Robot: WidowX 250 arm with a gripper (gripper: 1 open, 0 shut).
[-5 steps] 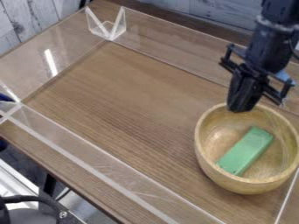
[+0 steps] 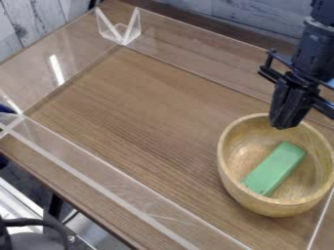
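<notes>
My black gripper point(image 2: 284, 112) hangs at the right, its tips low over the back rim of a tan round bowl point(image 2: 236, 158); it looks shut, with nothing seen between its fingers. A green block point(image 2: 274, 170) lies tilted lengthwise inside the bowl. Whether the tips touch the rim, I cannot tell.
The wooden tabletop point(image 2: 131, 117) is clear across the middle and left. A clear angular plastic object point(image 2: 119, 29) stands at the far back left. Black cables or parts point(image 2: 26, 236) sit beyond the table's lower-left edge.
The gripper has shifted slightly and looks sharper now. The bowl and green block look about where they were.
</notes>
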